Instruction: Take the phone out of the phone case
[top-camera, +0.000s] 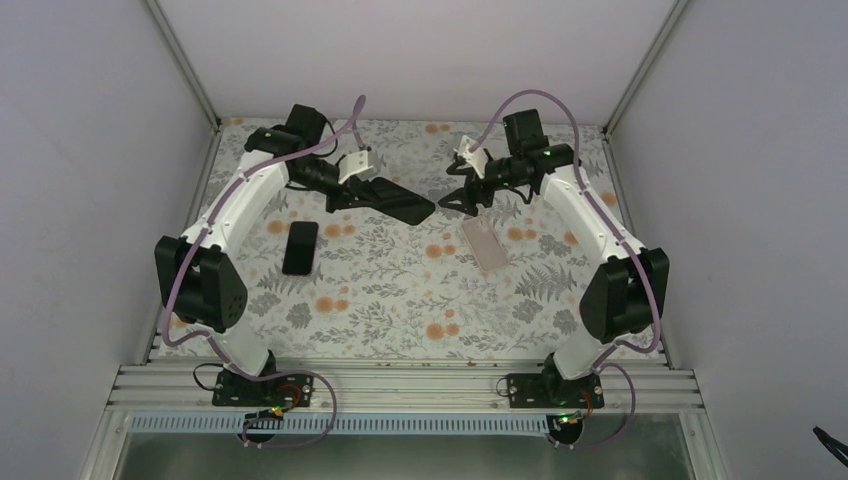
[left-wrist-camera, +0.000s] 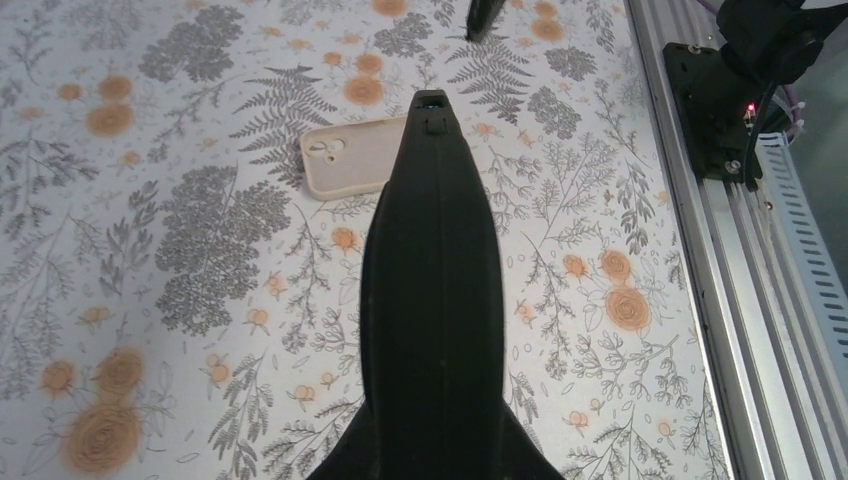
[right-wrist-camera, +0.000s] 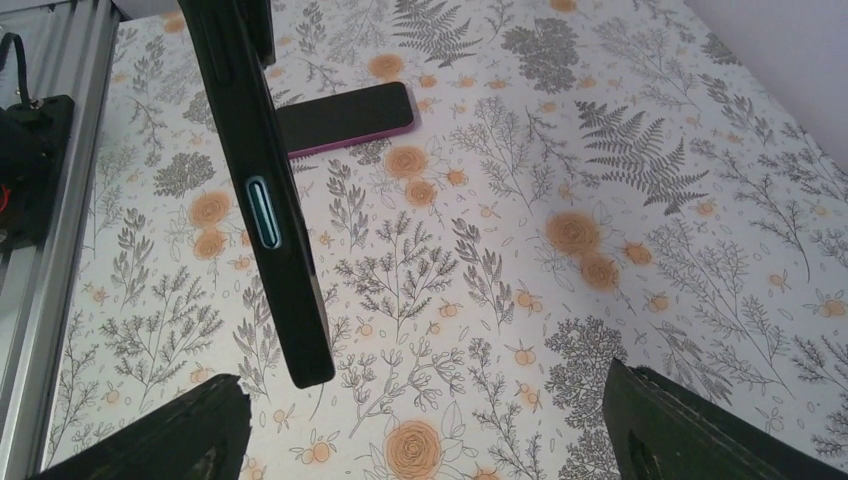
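My left gripper is shut on a black cased phone, held raised above the mat with its long edge toward the left wrist camera. In the right wrist view the same dark item hangs at the upper left, a slot along its edge. My right gripper stands open to the right of it, apart, nothing between its fingers. Whether the phone sits fully inside the case is hard to tell.
A black phone with a pink edge lies at left on the floral mat. A pale case lies at right. The front middle of the mat is clear.
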